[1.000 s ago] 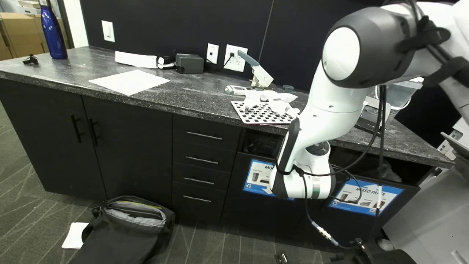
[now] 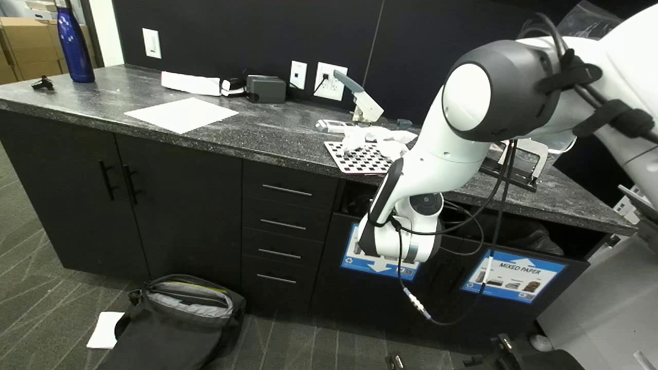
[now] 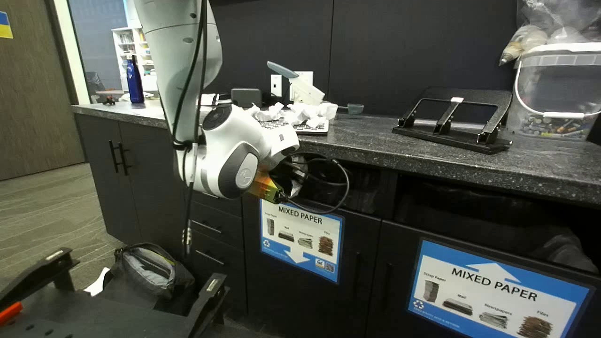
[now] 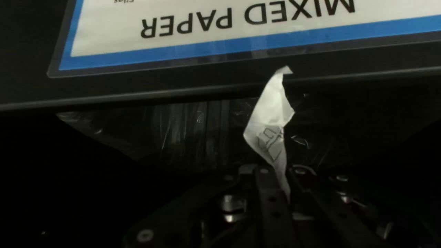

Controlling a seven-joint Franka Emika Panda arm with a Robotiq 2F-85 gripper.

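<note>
In the wrist view, a crumpled piece of white paper [image 4: 270,117] with some dark marking sticks out from between the fingers of my gripper, which is shut on it. The paper shows against the dark opening of a bin slot [image 4: 194,132], whose black edge runs below a MIXED PAPER sign [image 4: 248,24]. Exterior view 2 has my gripper [image 3: 290,188] in front of the left slot, above the left sign [image 3: 301,239]; a bit of white shows at its fingers. In exterior view 1 the arm hides the gripper.
Crumpled white papers [image 3: 307,114] lie on a checkered board [image 2: 364,161] on the counter. The counter edge [image 3: 360,152] overhangs the slots. A second MIXED PAPER sign [image 3: 496,290] marks the right slot. A black stand [image 3: 459,121] and a clear bucket [image 3: 555,90] sit to the right.
In exterior view 1 the lower end of the arm has moved left and slightly up, still in front of the left sign, partly covering it.
</note>
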